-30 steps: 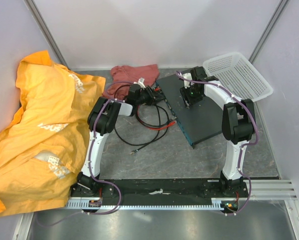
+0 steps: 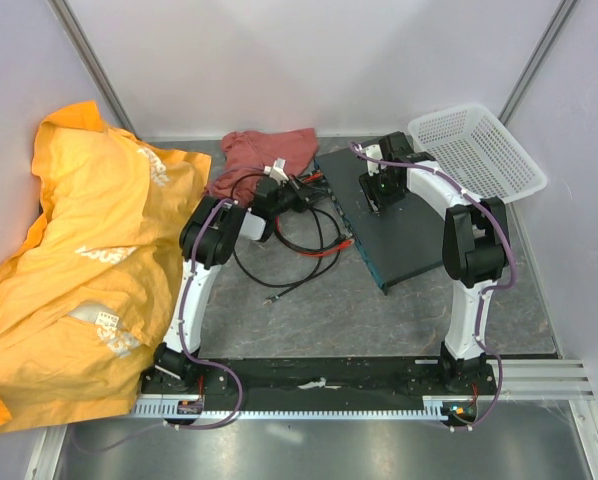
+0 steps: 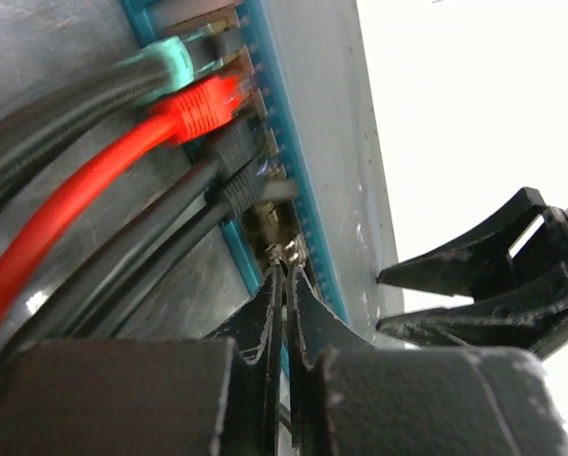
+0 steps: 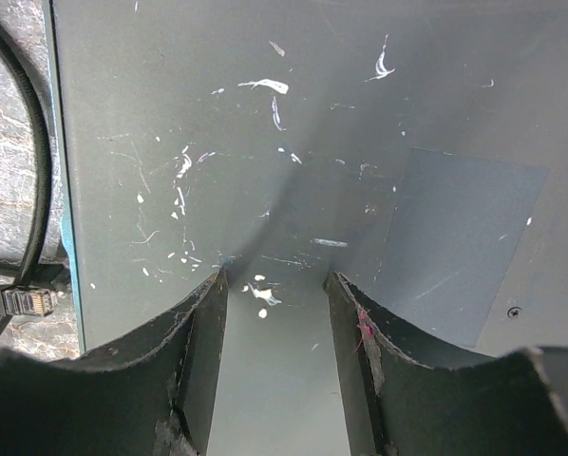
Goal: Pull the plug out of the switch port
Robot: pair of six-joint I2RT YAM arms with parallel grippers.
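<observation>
The dark flat switch point(image 2: 409, 235) lies right of centre in the top view, its blue-edged port side facing left. In the left wrist view a teal-collared plug point(image 3: 178, 65), a red plug point(image 3: 204, 106) and two black plugs point(image 3: 238, 188) sit at the port row. My left gripper is shut with its tips at the ports just below the lower black plug; whether anything thin is between them cannot be told. Over the switch's scratched top, my right gripper stands part open, nothing between its fingers.
Black and red cables point(image 2: 314, 250) loop left of the switch; one loose cable end point(image 2: 270, 300) lies on the grey table. A red cloth point(image 2: 264, 150) lies behind, a white basket point(image 2: 476, 150) back right, and a yellow cloth point(image 2: 89, 250) left. The front table is clear.
My left gripper has tilted and shifted slightly at the ports. The loose cable end, switch and basket have shifted a little. The right arm looks nearly still.
</observation>
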